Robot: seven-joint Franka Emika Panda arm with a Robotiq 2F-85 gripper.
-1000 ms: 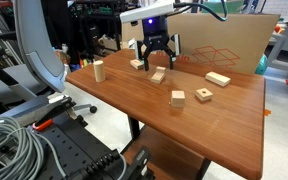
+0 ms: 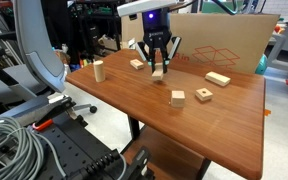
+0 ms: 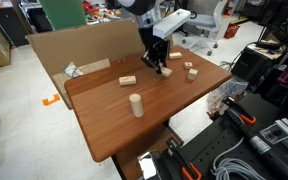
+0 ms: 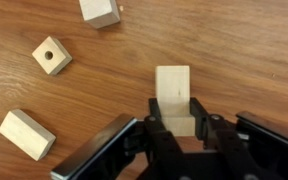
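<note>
A pale wooden block (image 4: 172,88) is held between my gripper's fingertips (image 4: 177,110), its long end pointing away from the palm in the wrist view. My gripper (image 2: 158,66) is shut on this block, over the far middle of the table. In exterior view 1 the block (image 2: 158,74) hangs below the fingers, seemingly a little above the wood. From exterior view 2 the gripper (image 3: 162,66) hides part of the block (image 3: 165,71).
On the wooden table (image 2: 229,125) stand a cube (image 2: 177,98), a square block with a hole (image 2: 203,93), a flat oblong block (image 2: 217,78) and an upright cylinder (image 2: 99,71). Another small block (image 2: 137,64) lies at the far left. The near right table area is clear.
A second ago the block lay tilted on the table, with the gripper above it. The gripper closed on it and rose slightly, and the block now stands more upright and a little higher.
</note>
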